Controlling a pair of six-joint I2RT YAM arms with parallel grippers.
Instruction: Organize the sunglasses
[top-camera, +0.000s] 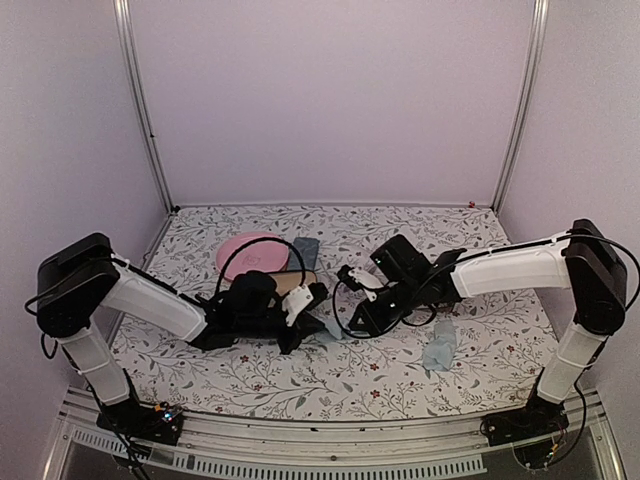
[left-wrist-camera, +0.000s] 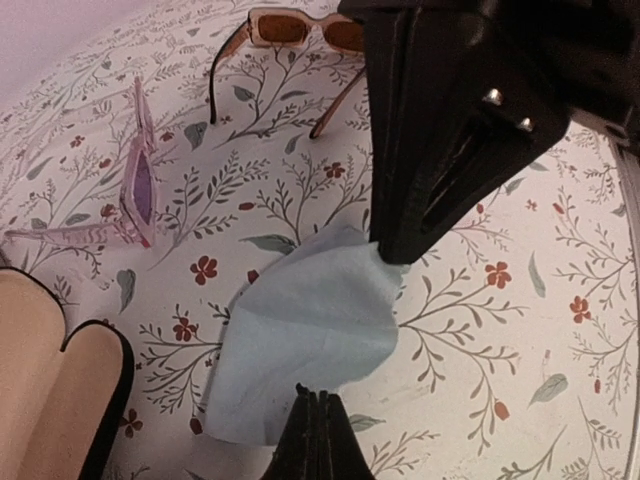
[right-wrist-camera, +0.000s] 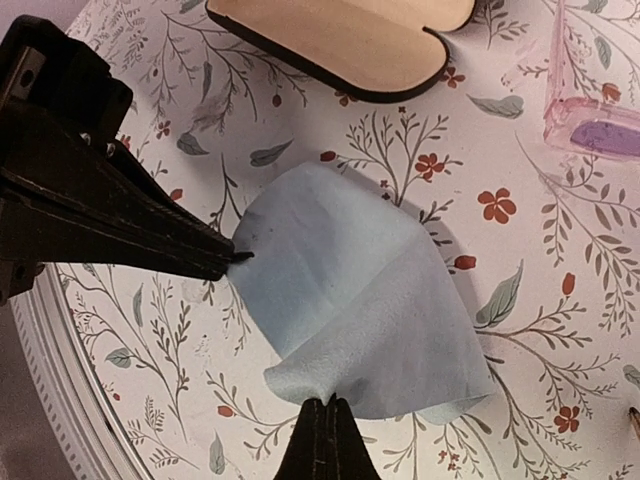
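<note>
A pale blue cloth lies between my two grippers, one part folded over in the right wrist view. My right gripper is shut on a raised edge of this cloth. My left gripper is shut at the cloth's opposite side; whether any fabric is between its fingers cannot be told. Beyond the cloth in the left wrist view are pink see-through sunglasses (left-wrist-camera: 140, 185) with a purple lens, and tan sunglasses (left-wrist-camera: 300, 30) with brown lenses, partly behind the right gripper. A tan case (left-wrist-camera: 50, 390) with black edging is open beside the cloth.
At the back left are a pink plate (top-camera: 236, 262) and a dark grey-blue flat item (top-camera: 304, 252). A second pale blue cloth (top-camera: 440, 348) lies at the right. The front strip of the flowered table is free.
</note>
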